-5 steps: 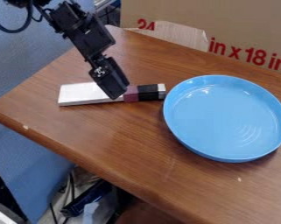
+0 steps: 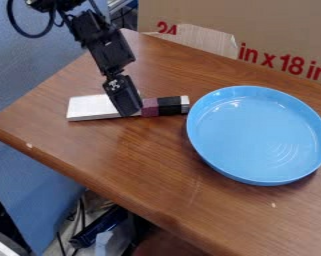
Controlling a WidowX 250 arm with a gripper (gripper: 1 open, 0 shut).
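The black arm reaches down from the top left to its gripper (image 2: 125, 100), which is low over a long bar lying on the wooden table. The bar has a white section (image 2: 93, 107) on the left and a dark red and black section (image 2: 166, 106) with a pale tip on the right. The gripper covers part of the bar's middle; whether its fingers touch or hold it is hidden. A blue plate (image 2: 256, 135) lies to the right of the bar, close to its tip.
A cardboard box (image 2: 243, 30) stands along the back of the table (image 2: 149, 170). The near part of the table is clear. Beyond its left edge are cables and other clutter on the floor.
The arm has shifted very slightly near the bar. The bar and plate look unmoved.
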